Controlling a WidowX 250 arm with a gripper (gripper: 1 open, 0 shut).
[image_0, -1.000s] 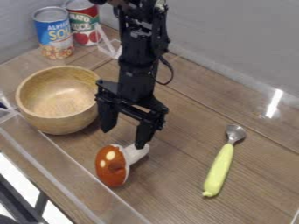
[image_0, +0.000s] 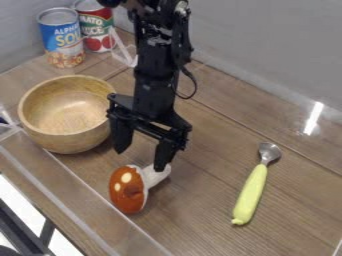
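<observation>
The black gripper (image_0: 144, 148) hangs open over the wooden counter, its two fingers apart just above a toy mushroom (image_0: 131, 190) with an orange-red spotted cap and white stem. Nothing shows between the fingers. A wooden bowl (image_0: 56, 120) sits to the left of the gripper. On the right lies a tool with a pale yellow handle (image_0: 250, 192) and a metal head.
A blue can (image_0: 62, 40) and a red can (image_0: 98, 25) stand at the back left. A wall runs along the back. The counter (image_0: 201, 220) is clear between the mushroom and the yellow-handled tool. Its edge runs along the lower left.
The gripper has shifted slightly to the left and changed its pose a little. The mushroom, bowl and yellow-handled tool are unmoved.
</observation>
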